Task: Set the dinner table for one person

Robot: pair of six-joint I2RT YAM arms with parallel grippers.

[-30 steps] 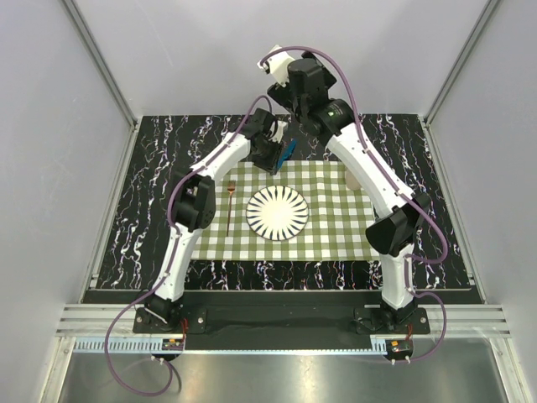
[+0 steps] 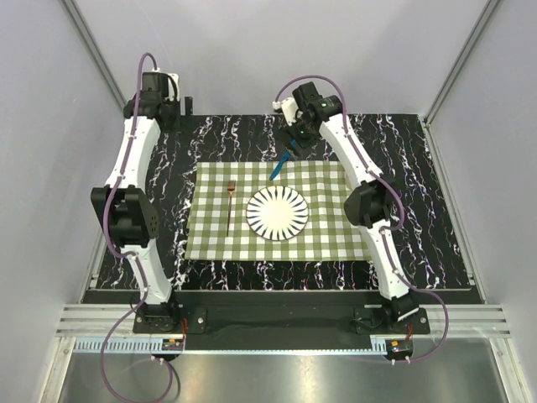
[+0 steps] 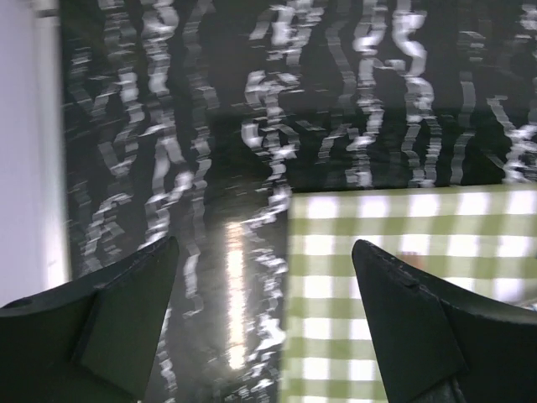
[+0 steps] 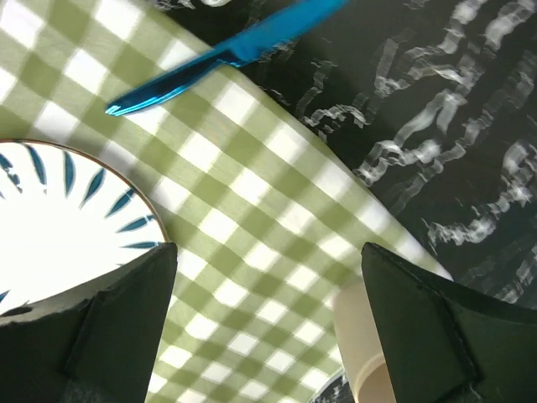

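On the green-and-white checked mat [image 2: 331, 235] lies a white plate [image 2: 278, 212] with a dark striped rim, a copper fork [image 2: 229, 206] to its left. A blue knife [image 2: 279, 164] lies slanted across the mat's back edge above the plate; the right wrist view shows the knife [image 4: 180, 77] flat, its far end cut off by the frame. My right gripper [image 2: 292, 144] is open over the knife's back end. At the back left, my left gripper [image 2: 182, 112] stands open and empty over bare table. A beige cup [image 4: 362, 340] shows between and behind the right fingers.
In the top view the right arm covers most of the cup. Walls close in the table at left, right and back. Black marbled tabletop [image 2: 403, 138] is free at the back right.
My left arm has swung from the knife to the back left, leaving the knife lying there. The right arm has come down and leftward, over the knife's back end.
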